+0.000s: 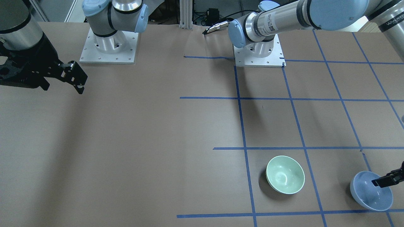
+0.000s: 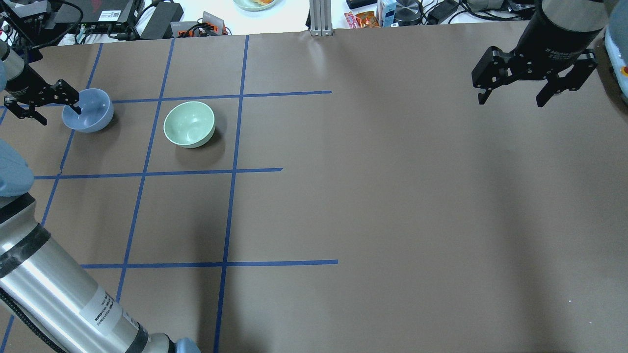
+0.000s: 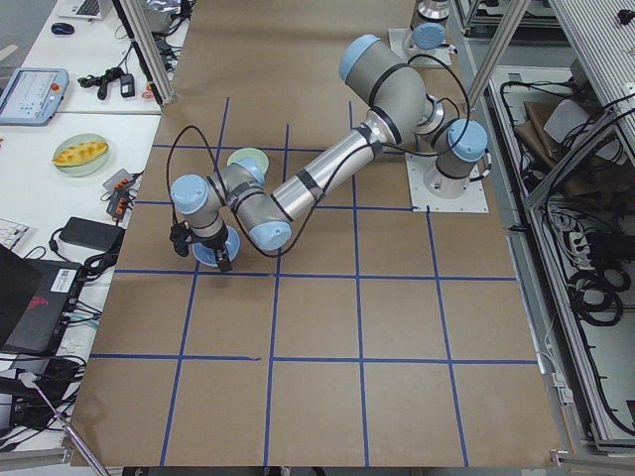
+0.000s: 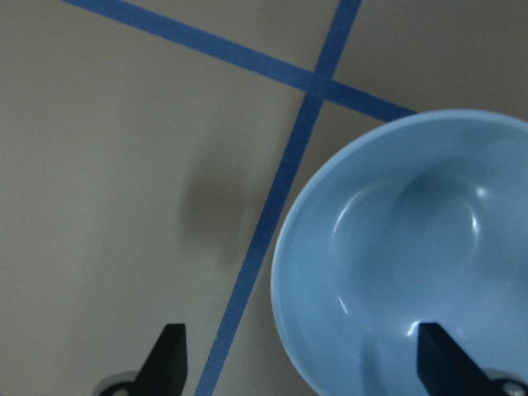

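A light blue bowl (image 1: 369,196) (image 2: 88,120) (image 4: 371,272) sits on the taped grid. My gripper (image 2: 58,114) is open and low at that bowl; in the left wrist view one fingertip is over the bowl's interior and the other over the table outside its wall, with nothing between them but the rim's area. Whether the fingers touch the bowl I cannot tell. A mint green bowl (image 1: 285,174) (image 2: 189,123) sits apart, beside the blue one.
A second, black gripper (image 2: 533,76) hangs at the table's other side. The middle of the table (image 2: 382,176) is clear. A bench with cables, electronics and a plate lies beyond the edge.
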